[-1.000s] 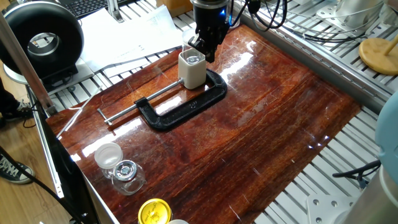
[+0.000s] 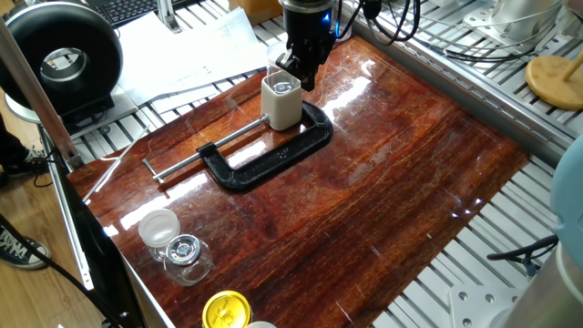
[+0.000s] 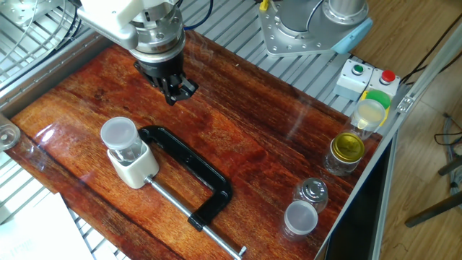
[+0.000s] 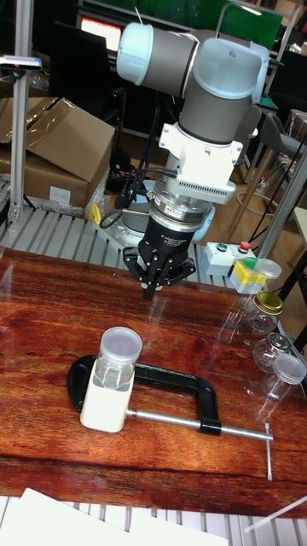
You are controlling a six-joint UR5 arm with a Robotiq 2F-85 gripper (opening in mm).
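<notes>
A clear jar with a frosted white lid (image 4: 122, 344) stands upright in a cream block-shaped holder (image 4: 107, 405). Pressed against that holder is the screw of a black C-clamp (image 3: 189, 162), which lies flat on the glossy brown wooden board (image 3: 238, 115). My gripper (image 4: 151, 292) hangs above the board, pointing down, on the robot-base side of the holder and apart from the jar. Its fingers come together at the tips, and nothing shows between them. In exterior view 1 the gripper (image 2: 298, 75) overlaps the jar's top and hides part of it.
Several jars stand along one board edge: a frosted-lidded one (image 3: 300, 218), a silver-topped one (image 3: 313, 191), a gold-lidded one (image 3: 348, 148) and another pale-lidded one (image 3: 369, 113). Button boxes (image 3: 354, 78) sit beyond the board. A broad stretch of the board is bare.
</notes>
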